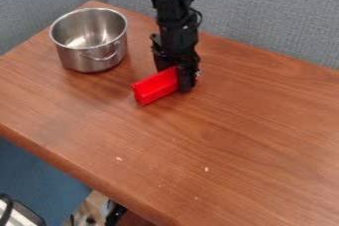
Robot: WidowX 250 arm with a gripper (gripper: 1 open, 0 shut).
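My black gripper point(180, 73) reaches down from the top of the view and is shut on a red block point(155, 87), an elongated piece lying diagonally at table height, its near end pointing toward the lower left. The fingers largely hide the block's far end. To the left, apart from the block, stands a shiny metal pot point(89, 40).
The wooden table point(212, 161) is bare to the right and in front. Grey padded walls stand behind and at the left. The table's left edge drops to a blue floor with some dark items below.
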